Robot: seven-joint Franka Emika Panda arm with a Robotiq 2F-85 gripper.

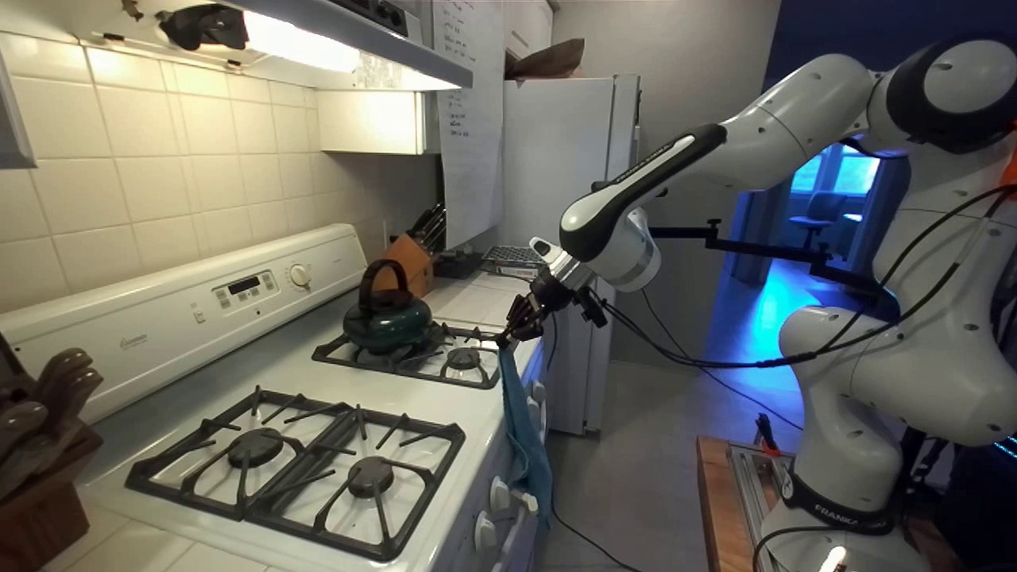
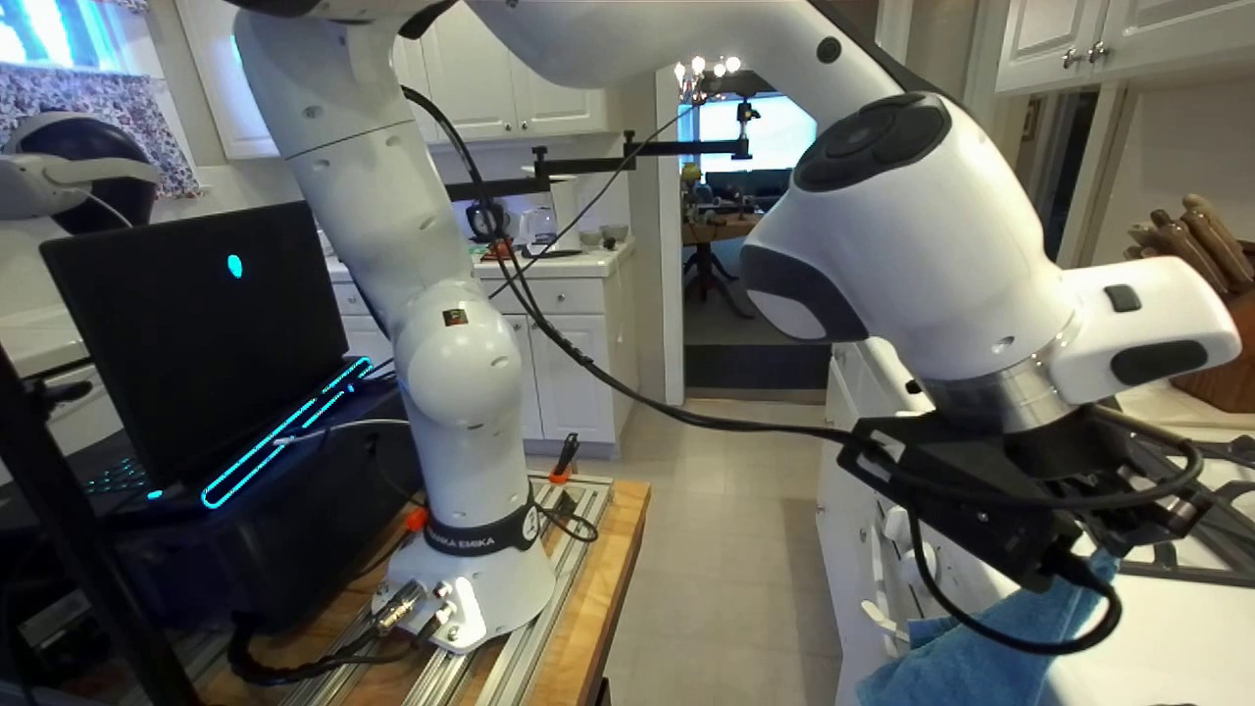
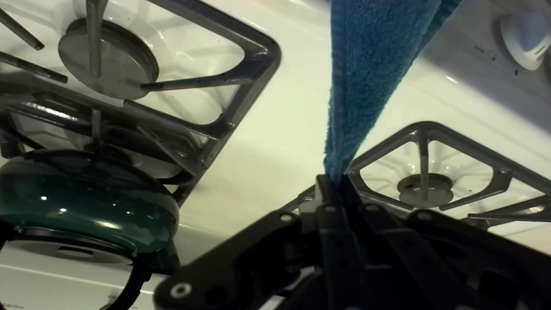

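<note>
A blue towel (image 1: 527, 443) hangs down over the front edge of the white stove (image 1: 381, 381), its top end pinched in my gripper (image 1: 512, 334). In the wrist view the shut fingertips (image 3: 324, 187) grip a narrow corner of the towel (image 3: 379, 62), which widens away from them. Its lower part hangs by the stove's knobs and oven handle. From the other side, the gripper's tips are partly hidden by cables and the camera mount, with the towel (image 2: 1000, 641) below them.
A dark green kettle (image 1: 386, 322) sits on the rear burner, left of the gripper. Black grates (image 1: 295, 467) cover the stovetop. Knobs (image 1: 500, 496) line the stove front. Knife blocks (image 1: 48, 443) stand at both ends. Between the stove and my base the floor is clear.
</note>
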